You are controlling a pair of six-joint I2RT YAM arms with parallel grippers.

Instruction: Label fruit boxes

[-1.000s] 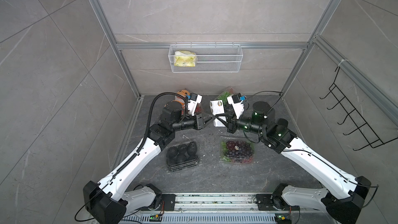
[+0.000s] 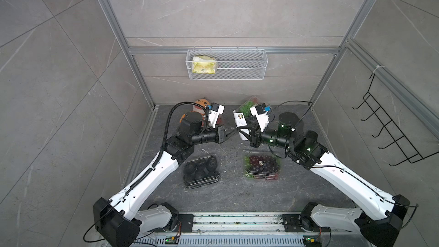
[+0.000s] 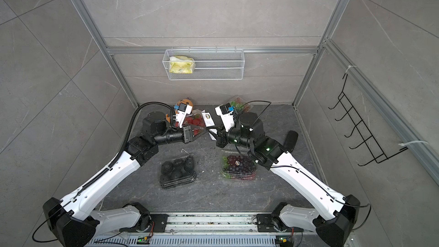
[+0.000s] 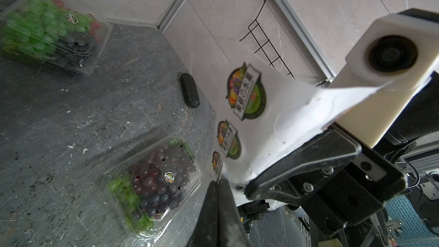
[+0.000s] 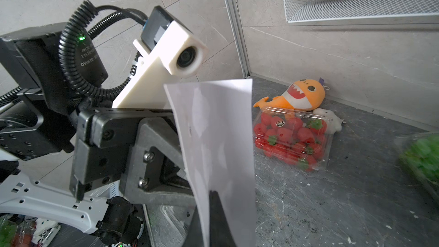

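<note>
My right gripper is shut on a white label strip that stands up from its fingers. In the left wrist view, printed round fruit labels show on the strip's face. My left gripper is shut, its tips close to the strip's edge by the lowest label; whether it pinches anything cannot be told. A clear box of dark and green grapes, a green grape box and a strawberry box each carry a round label. A box of dark fruit shows none.
An orange shark toy lies behind the strawberries. A black case lies on the counter's right side. The wire basket hangs on the back wall with a yellow packet. The front counter holds the dark fruit box and the mixed grape box.
The label strip has turned or bent slightly, its upper end shifting right. My left gripper has moved very slightly; the right arm and the boxes look still.
</note>
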